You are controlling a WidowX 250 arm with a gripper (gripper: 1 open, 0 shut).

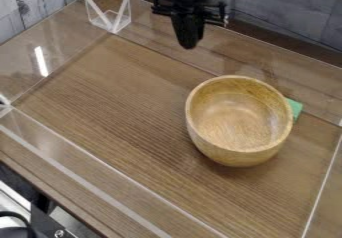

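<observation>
A large tan bowl (238, 120) sits on the wooden table (107, 102) at the right. A green object (293, 109) lies just right of the bowl's rim, partly behind it. The black gripper (190, 32) hangs at the top middle, above the back of the table and well apart from the bowl; whether it is open or shut is hard to tell.
The front of the table is clear; a transparent plastic holder stands at the back left. White lines or strips mark the left side. A dark gap shows beyond the table's edge at the lower left.
</observation>
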